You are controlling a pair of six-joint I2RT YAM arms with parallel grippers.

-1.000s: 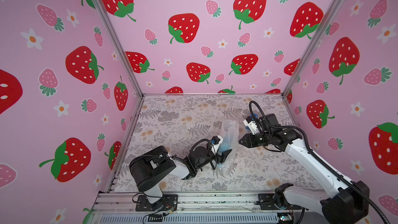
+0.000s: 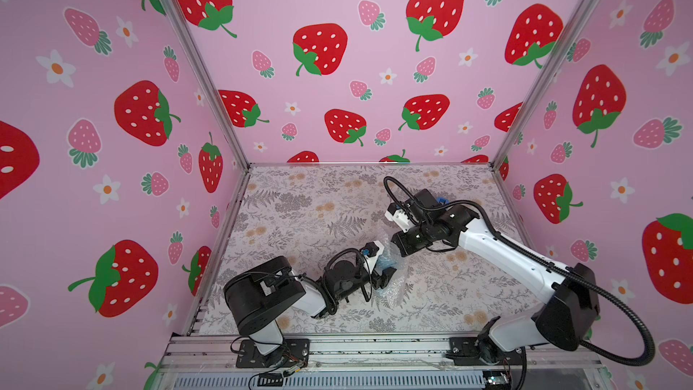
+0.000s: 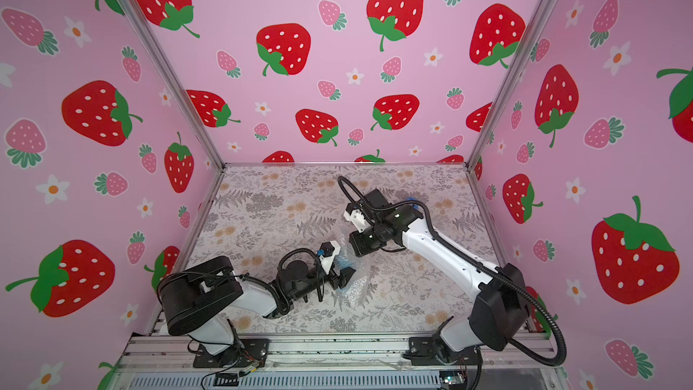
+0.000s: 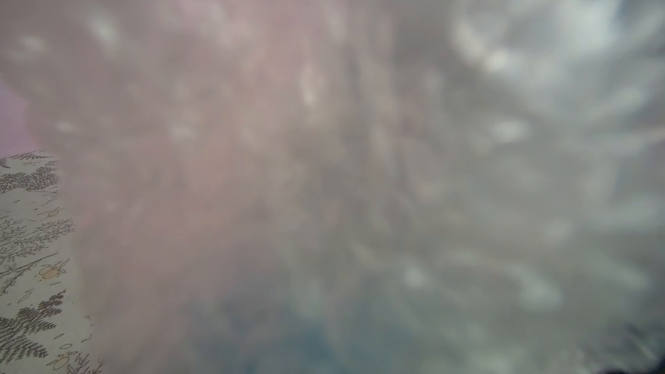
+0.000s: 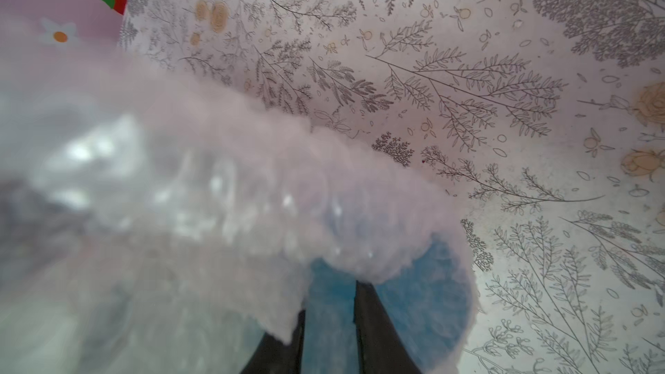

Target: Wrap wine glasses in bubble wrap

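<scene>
At the front middle of the table, crumpled bubble wrap (image 2: 392,289) surrounds something blue (image 5: 422,291); a glass itself cannot be made out. My left gripper (image 2: 382,274) is shut on the bubble wrap, and its wrist view is mostly filled by blurred plastic. My right gripper is part open at the top end of the bundle, its fingertips against the blue material under a fold of wrap.
A small blue item (image 2: 443,200) lies behind the right arm at the back right, mostly hidden. The patterned table top (image 2: 288,202) is clear at the back left, bounded by strawberry-print walls.
My right gripper has moved left onto the upper part of the bubble wrap, tilting downward. The left arm has barely moved.
</scene>
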